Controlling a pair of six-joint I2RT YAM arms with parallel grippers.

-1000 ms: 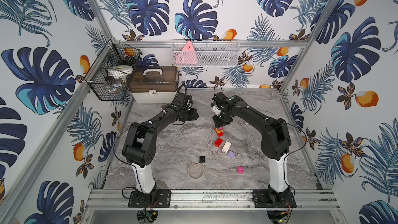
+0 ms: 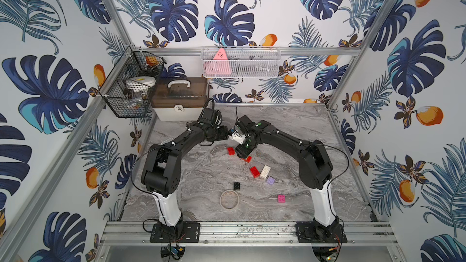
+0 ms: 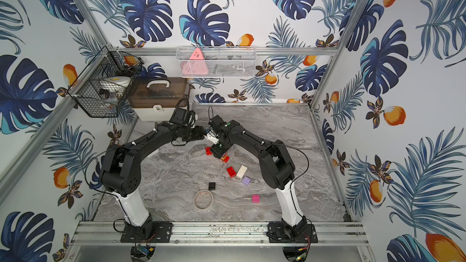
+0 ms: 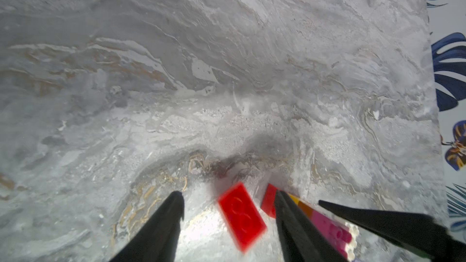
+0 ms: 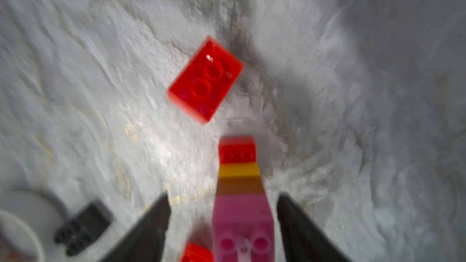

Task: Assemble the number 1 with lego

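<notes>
My right gripper is open over a stack (image 5: pixel 240 203) of red, orange, yellow and pink bricks, which lies between its blurred fingers in the right wrist view. A loose red brick (image 5: pixel 203 80) lies just beyond the stack's red end. My left gripper hangs open, left of the right gripper in the top views; in the left wrist view the red brick (image 4: pixel 240 213) shows between its fingers, apparently below them, beside the stack.
Nearer the front lie another red brick (image 2: pixel 254 171), a cream brick (image 2: pixel 265 171), a lilac brick (image 2: pixel 270 180), a pink brick (image 2: pixel 281 198), a black brick (image 2: pixel 237 185) and a ring (image 2: pixel 229 190). A lidded box (image 2: pixel 179 97) stands at the back left.
My right gripper has moved left and toward the front, over the stack. A red brick now shows left of the stack in the top view. The left arm has shifted slightly left.
</notes>
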